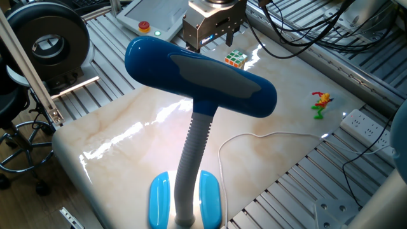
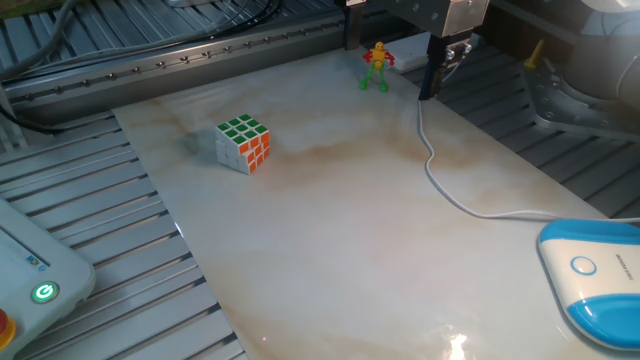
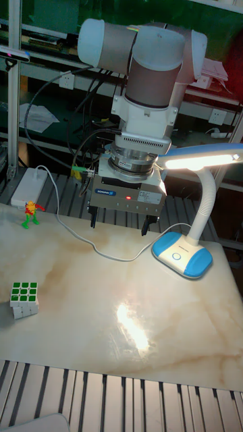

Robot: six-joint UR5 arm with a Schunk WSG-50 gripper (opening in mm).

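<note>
My gripper (image 3: 119,222) hangs above the back part of the marble-patterned table, its fingers spread wide with an empty gap between them. In exterior view 2 it shows at the top, clear of the tabletop. A Rubik's cube (image 2: 242,142) with green top, orange and white sides rests on the table, well apart from the gripper; its upper layer looks slightly turned. The small toy figure (image 3: 31,214), yellow and red with green legs, stands near the table's back edge. A blue-and-white desk lamp (image 3: 181,253) stands on the table, its head lit.
A white power strip (image 1: 369,133) lies beside the table, and a white cord (image 2: 448,193) runs across the tabletop to the lamp. The lamp head (image 1: 200,76) rises high over the table. Much of the tabletop's middle is bare.
</note>
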